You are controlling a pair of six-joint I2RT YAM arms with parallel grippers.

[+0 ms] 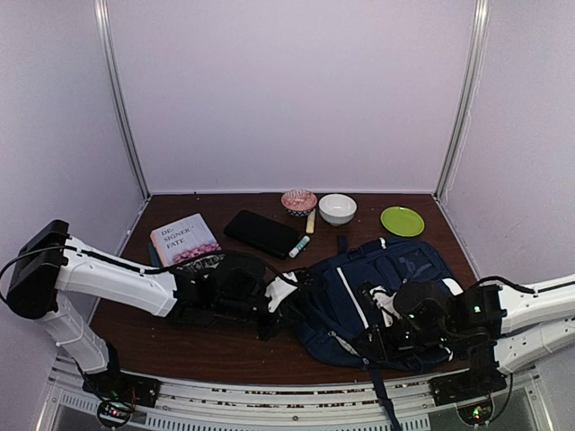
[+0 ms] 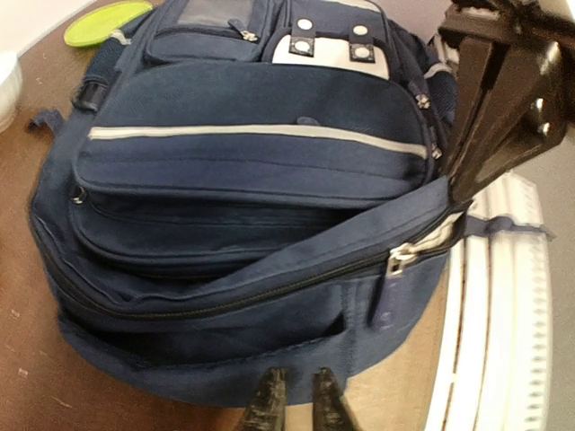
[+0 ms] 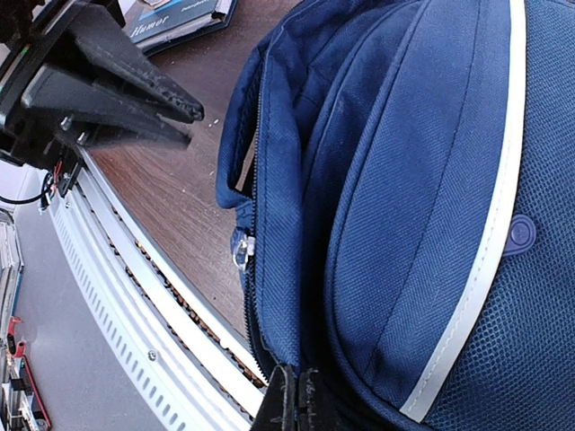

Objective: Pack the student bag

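Note:
The navy blue bag (image 1: 395, 260) lies on its back at the table's right side. Its zipped opening faces the left wrist camera, and the front edge of the opening (image 2: 269, 292) sags apart from the pocket panel. At one end of that edge my right gripper is shut, with the zipper-side fabric pinched at its fingertips. My left gripper hovers just off the bag's open end. Only a slim gap shows between its fingers, and nothing is in it. A zipper pull (image 2: 388, 292) hangs near the right gripper.
Left of the bag lie a book (image 1: 182, 238), a black case (image 1: 260, 232) and a small white-and-teal stick (image 1: 299, 246). Two bowls, the patterned one (image 1: 298, 201) and the white one (image 1: 338, 209), stand behind. A green plate (image 1: 402, 221) sits back right.

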